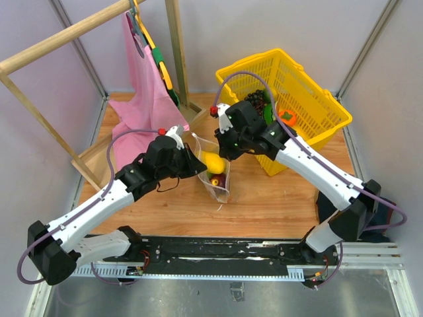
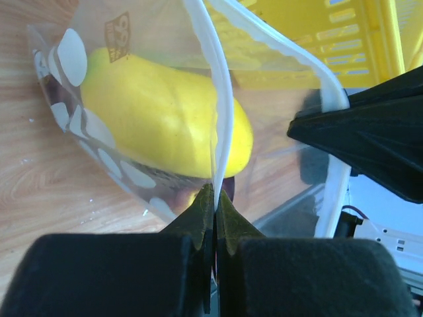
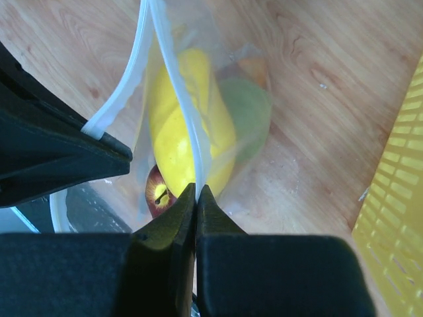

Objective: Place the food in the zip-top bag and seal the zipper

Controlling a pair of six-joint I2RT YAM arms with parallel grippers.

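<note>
Between my grippers stands the clear zip top bag [image 1: 220, 193], its mouth open but narrow. In it lie a long yellow food piece [image 2: 162, 112], a dark red apple [image 3: 157, 190] and something green [image 3: 246, 115], seen through the film. My left gripper is shut on one side of the bag's rim, the white strip running up from its fingertips. On the opposite side, my right gripper is shut on the other rim strip [image 3: 188, 112]. From above, the fingertips of both grippers are close together, partly covering the mouth.
A yellow basket [image 1: 314, 99] at the back right holds dark grapes [image 1: 256, 99] and an orange-red piece [image 1: 288, 117]; the right arm passes over its near edge. A pink cloth [image 1: 142, 86] hangs from a wooden stand at left. The table front [image 1: 185, 214] is clear.
</note>
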